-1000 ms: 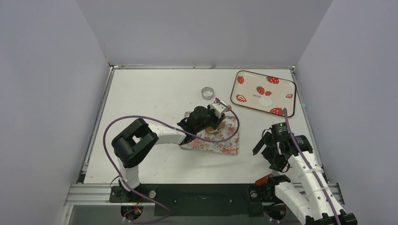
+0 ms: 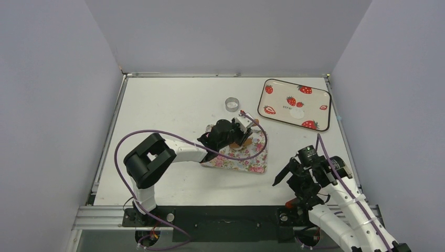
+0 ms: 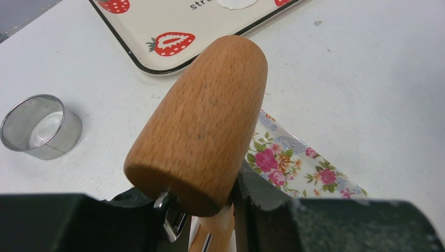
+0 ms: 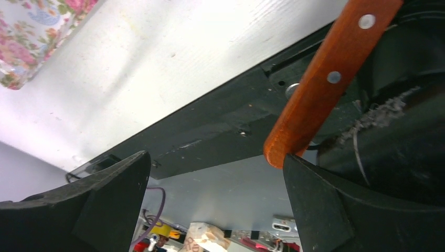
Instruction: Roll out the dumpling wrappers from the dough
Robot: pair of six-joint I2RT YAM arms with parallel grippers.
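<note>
A wooden rolling pin [image 3: 197,121] fills the middle of the left wrist view, with my left gripper [image 2: 244,136] around it over the floral board [image 2: 236,165]; whether it grips firmly is hard to tell. In the right wrist view a wooden handle [image 4: 320,89] with metal rivets lies at the front edge, beside the open fingers of my right gripper. A white dough round [image 2: 296,113] rests on the strawberry tray [image 2: 281,94].
A metal ring cutter [image 2: 232,104] stands behind the board, left of the tray. The left and front of the white table [image 2: 152,100] are otherwise clear. Side walls bound the table.
My right arm has moved toward the front and left, down near the wooden handle at the table's edge. The left arm looks unchanged in the top view.
</note>
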